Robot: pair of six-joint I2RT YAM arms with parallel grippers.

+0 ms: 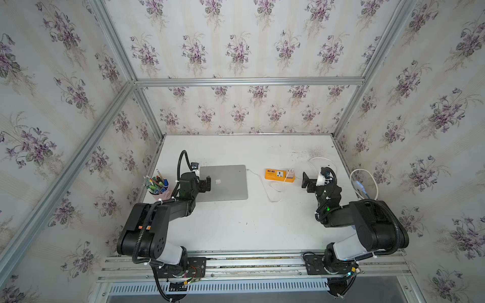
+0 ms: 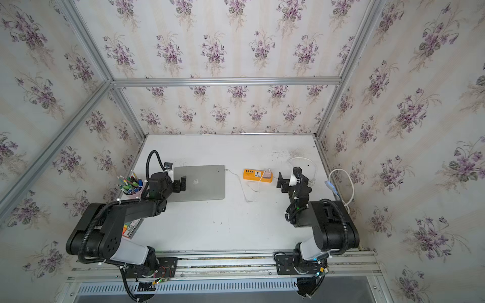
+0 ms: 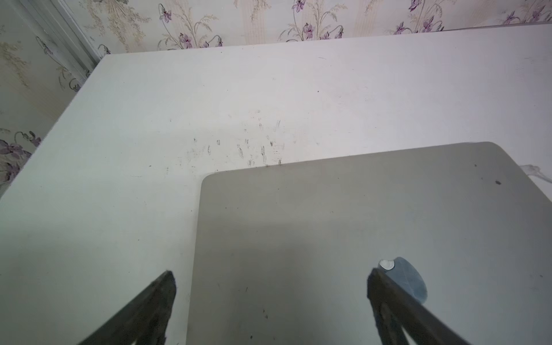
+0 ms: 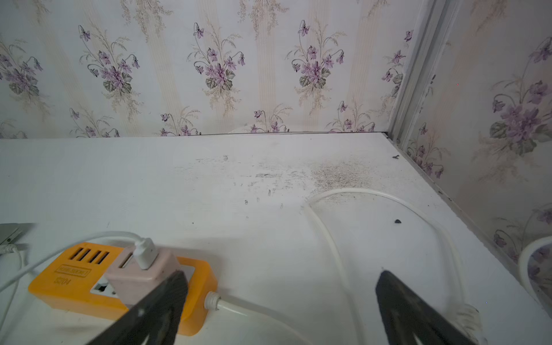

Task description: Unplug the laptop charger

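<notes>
An orange power strip (image 1: pixel 274 174) lies mid-right on the table, a white charger (image 4: pixel 141 277) plugged into it with a white cable plug (image 4: pixel 145 255) in its top. A thin white cable runs to the closed silver laptop (image 1: pixel 224 181) on the left. My left gripper is open over the laptop, nothing between its fingers. My right gripper stands open just right of the power strip, also empty.
A pen holder (image 2: pixel 132 187) stands at the table's left edge. A white power cord (image 4: pixel 339 258) loops over the right side and off the edge. The back and front middle of the table (image 1: pixel 242 227) are clear.
</notes>
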